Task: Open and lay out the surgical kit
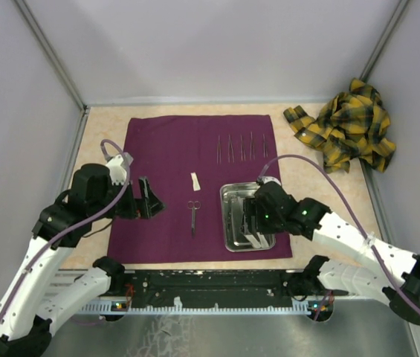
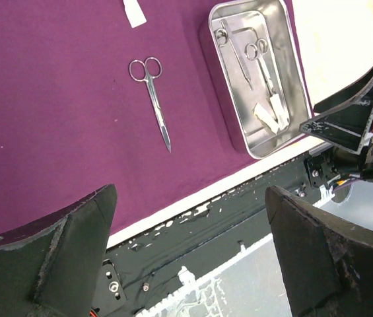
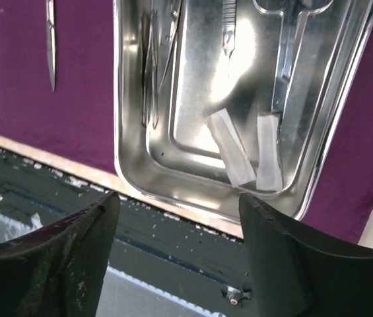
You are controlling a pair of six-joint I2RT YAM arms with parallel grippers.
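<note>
A purple cloth [image 1: 150, 238] carries a row of several thin instruments [image 1: 241, 147], a white packet [image 1: 195, 181] and scissors [image 2: 153, 99]. The steel tray [image 2: 222, 92] holds scissors [image 2: 264, 69], other metal tools [image 3: 229, 26] and two white packets [image 3: 231, 145]. My left gripper [image 1: 146, 198] stands open over the cloth's left part, left of the loose scissors. My right gripper hangs open above the tray, near its front end, with nothing between its fingers.
A crumpled yellow-and-black checked cloth [image 1: 351, 126] lies at the back right on the beige table [image 1: 91, 149]. The left part of the purple cloth is mostly bare.
</note>
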